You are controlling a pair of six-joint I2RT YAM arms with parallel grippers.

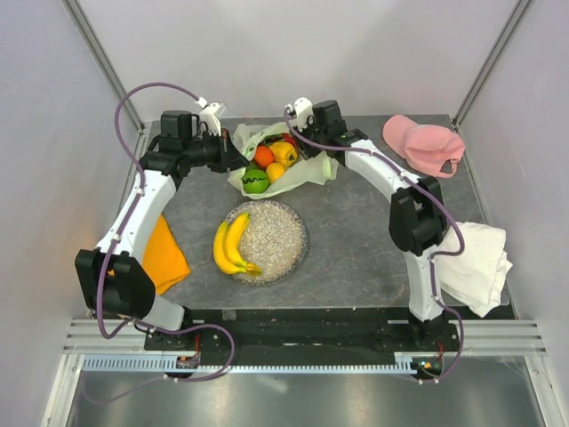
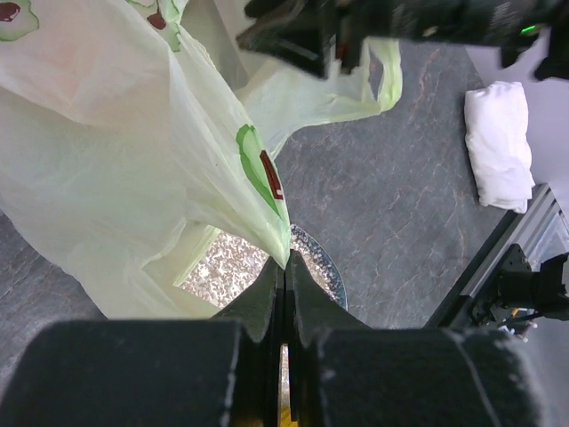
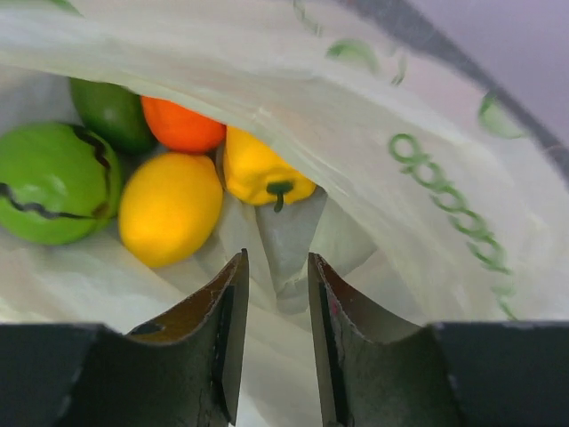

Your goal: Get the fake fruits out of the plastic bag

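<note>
The pale plastic bag (image 1: 304, 173) lies with its mouth spread at the back of the table. In it I see a green striped melon (image 1: 255, 181), an orange fruit (image 1: 264, 157), a yellow pepper (image 1: 285, 153) and a yellow fruit (image 1: 276, 172); a dark green one (image 3: 111, 116) shows in the right wrist view. My left gripper is shut on the bag's edge, pinching its gathered corner. At the bag's right side, my right gripper points inside, part open. Nothing sits between its fingers, and the pepper is beyond their tips.
Two bananas (image 1: 233, 242) lie on a round speckled plate (image 1: 283, 236) in front of the bag. An orange cloth (image 1: 165, 256) is at the left, a pink cap (image 1: 423, 144) and white cloth (image 1: 473, 264) at the right. Right of the plate the table is clear.
</note>
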